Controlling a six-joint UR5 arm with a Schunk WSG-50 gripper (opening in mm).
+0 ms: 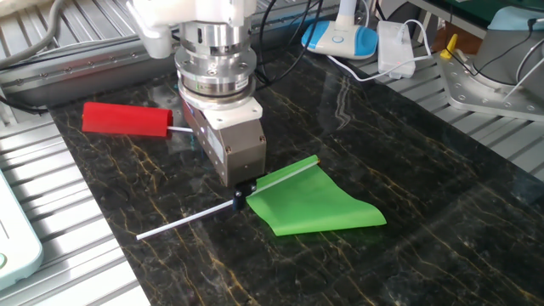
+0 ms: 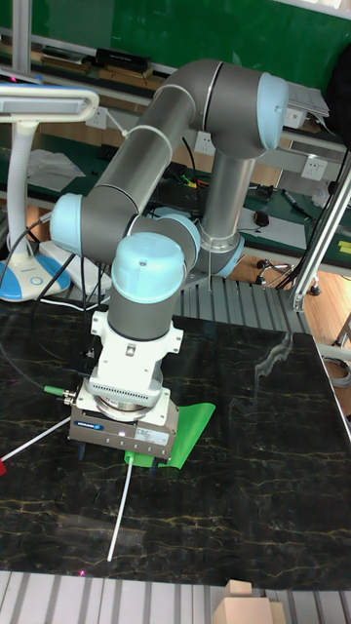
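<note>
A green flag (image 1: 310,204) on a white stick (image 1: 187,223) lies on the dark marbled table. Over the flag's stick hangs my gripper (image 2: 118,461), its two dark fingers (image 2: 156,465) far apart at the ends of its body in exterior view 3. The stick shows between them there, with no grip on it visible. In exterior view 2 the near black finger (image 1: 240,199) is beside the stick at the cloth's edge; whether it touches cannot be told. The far finger is hidden in that view. A red flag (image 1: 127,120) lies to the left, its stick partly behind the gripper.
Bare table (image 1: 408,170) extends to the right of the green flag. A blue-and-white lamp base (image 1: 342,39) and a white power strip (image 1: 395,49) stand beyond the back edge. Wooden blocks (image 2: 247,605) are at the front edge in exterior view 3.
</note>
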